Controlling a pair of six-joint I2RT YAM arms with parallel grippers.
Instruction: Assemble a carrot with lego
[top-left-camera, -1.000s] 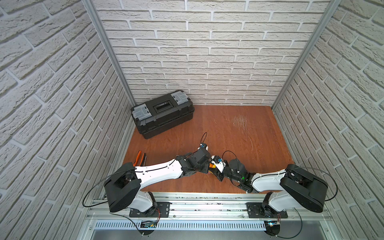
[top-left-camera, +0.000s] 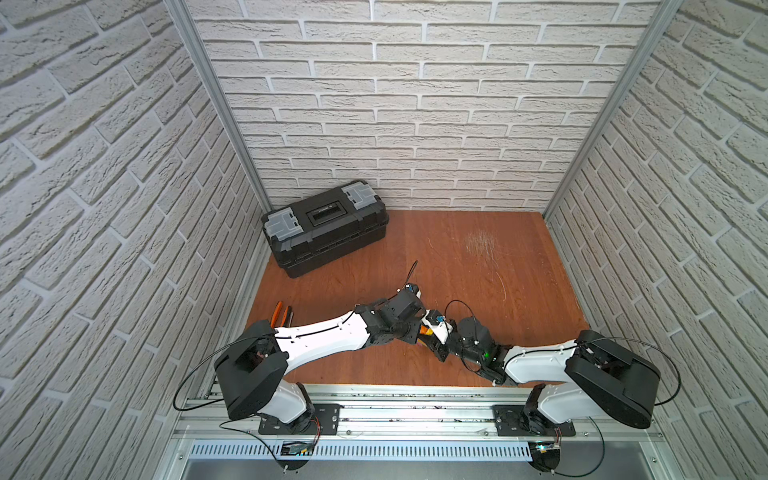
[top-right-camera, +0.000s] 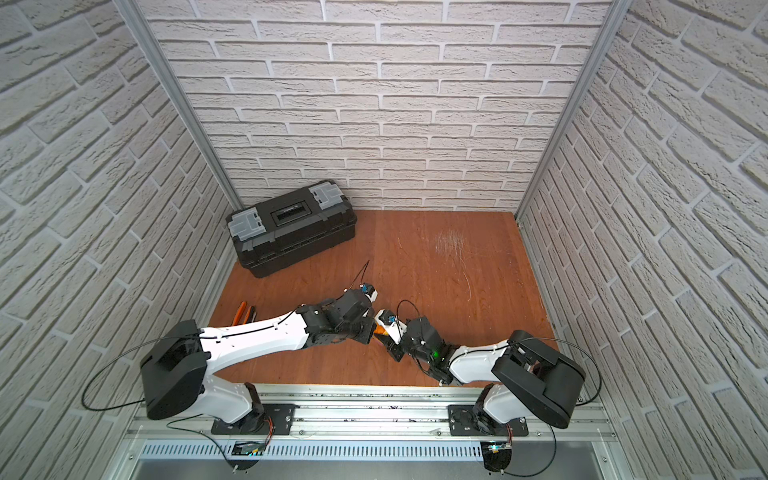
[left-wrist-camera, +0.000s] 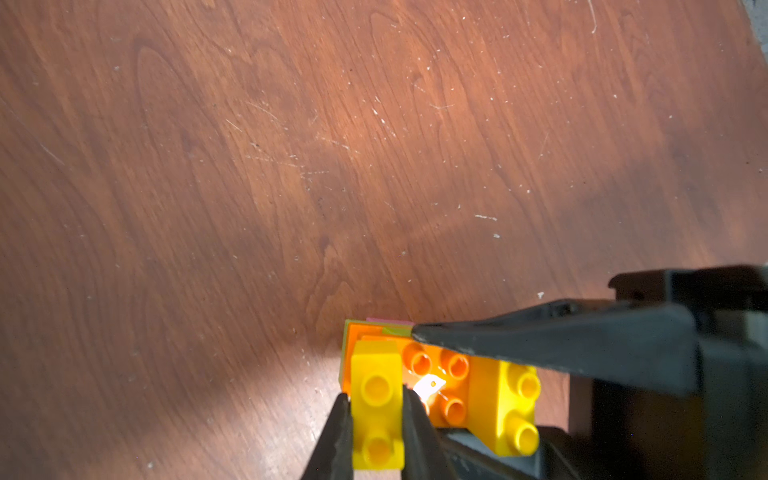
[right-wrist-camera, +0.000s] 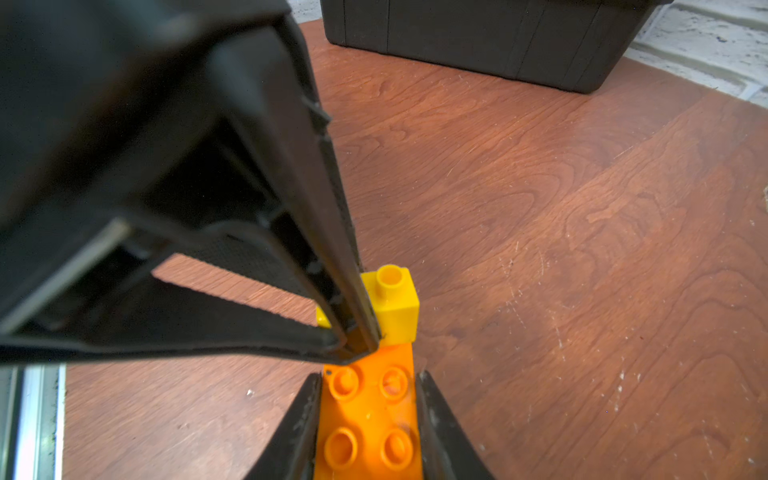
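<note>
My two grippers meet low over the table's front middle. In the left wrist view my left gripper is shut on a yellow two-stud brick (left-wrist-camera: 376, 364), held over an orange brick assembly (left-wrist-camera: 452, 384). That assembly has a second yellow brick (left-wrist-camera: 500, 408) at one side and thin green and pink edges at the back. My right gripper is shut on the orange bricks (right-wrist-camera: 368, 436); in the right wrist view a yellow brick (right-wrist-camera: 392, 300) shows at their far end, partly behind the other gripper's black frame. Whether the held yellow brick is seated cannot be told.
A black toolbox (top-left-camera: 324, 228) sits at the back left. Orange and dark tools (top-left-camera: 277, 314) lie near the left edge. The back middle and right of the tabletop (top-left-camera: 496, 264) are clear.
The left gripper and forearm have shifted slightly up and to the right in the top left view. The right arm has moved very little.
</note>
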